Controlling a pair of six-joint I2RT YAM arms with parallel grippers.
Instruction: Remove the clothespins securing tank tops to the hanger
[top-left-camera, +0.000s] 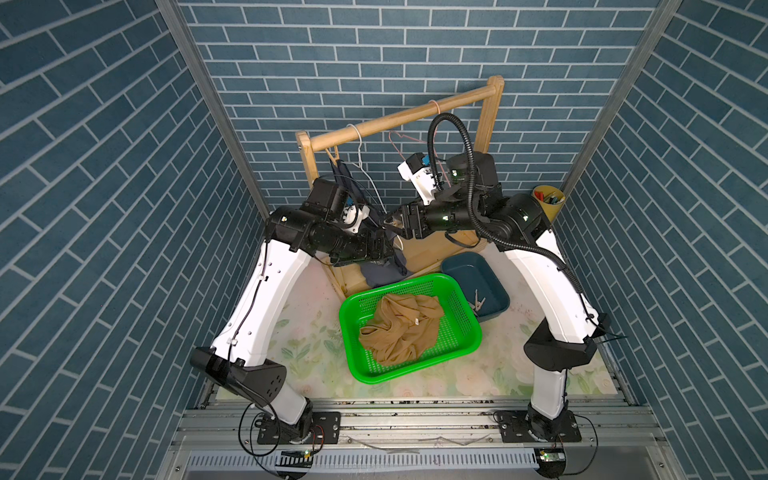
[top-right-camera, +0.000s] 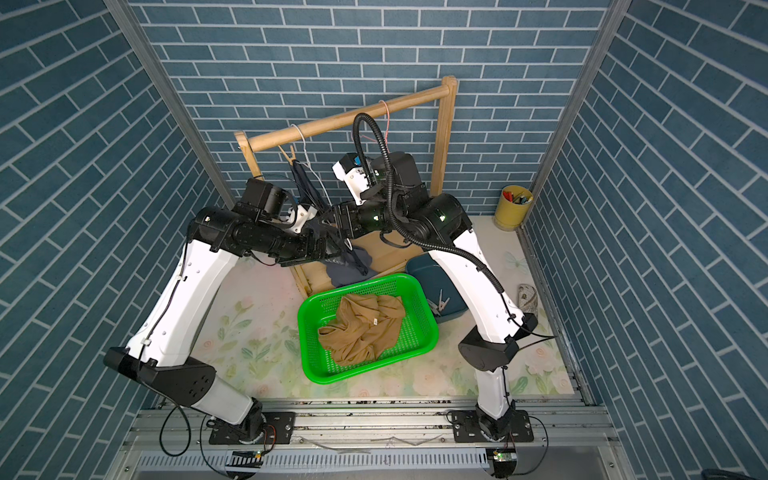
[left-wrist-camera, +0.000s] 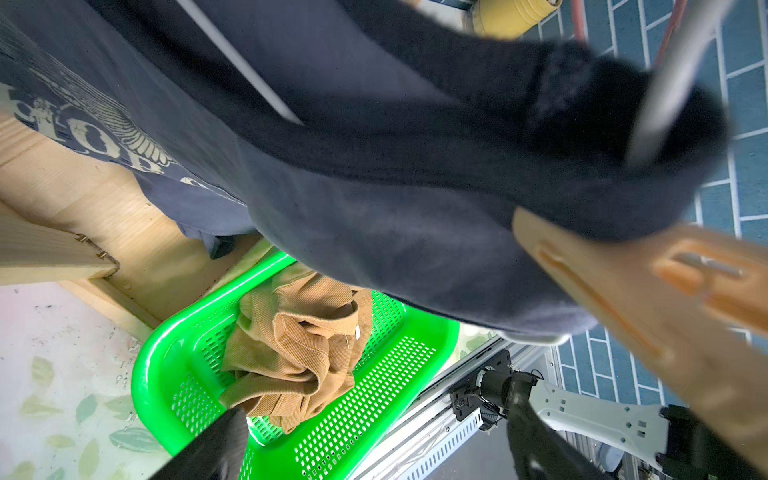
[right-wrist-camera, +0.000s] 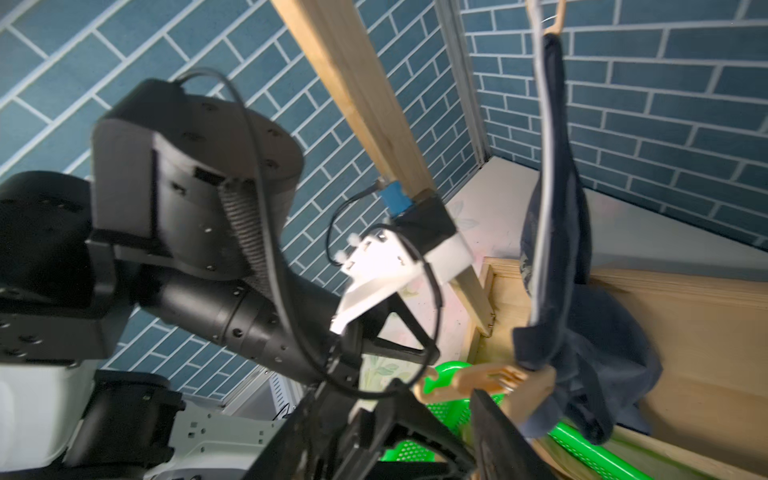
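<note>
A navy tank top (left-wrist-camera: 384, 224) hangs on a white wire hanger (right-wrist-camera: 538, 240). A beige clothespin grips the fabric near the hanger's end and looms close in the left wrist view. Beside it, my left gripper is open, its blurred fingers at the frame's bottom with nothing seen between them. My right gripper is open just short of that clothespin; whether it touches cannot be told. In the top views both grippers crowd around the hanging garment, partly hiding it.
A green basket (top-left-camera: 352, 336) holding brown fabric stands in front, a teal bin (top-left-camera: 492, 284) with clothespins to its right. A wooden rack (top-left-camera: 400, 120) spans the back. A yellow cup (top-right-camera: 512, 209) stands at the back right.
</note>
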